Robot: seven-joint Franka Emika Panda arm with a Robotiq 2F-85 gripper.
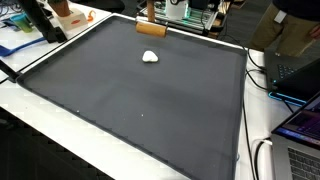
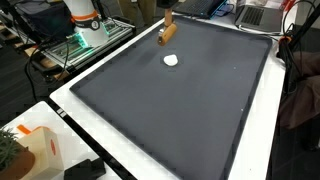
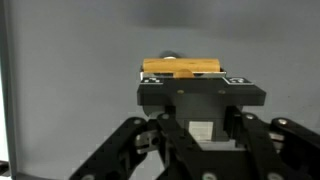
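Observation:
A wooden T-shaped piece (image 3: 182, 65), with a horizontal bar and a short stem, is held by my gripper. In the wrist view its stem runs in between the shut fingers and the bar lies across just beyond them. Exterior view 1 has the wooden piece (image 1: 151, 28) at the table's far edge. The other exterior view shows the wooden piece (image 2: 168, 34) with its stem upright. Whether it touches the table I cannot tell. A small white object (image 1: 150, 57) lies close by on the dark surface; in the wrist view it is mostly hidden behind the bar.
The dark tabletop (image 1: 140, 100) is otherwise clear. Laptops and cables (image 1: 290, 107) line the right side in exterior view 1. A plant pot and boxes (image 2: 30, 150) stand outside the table's near left corner in exterior view 2.

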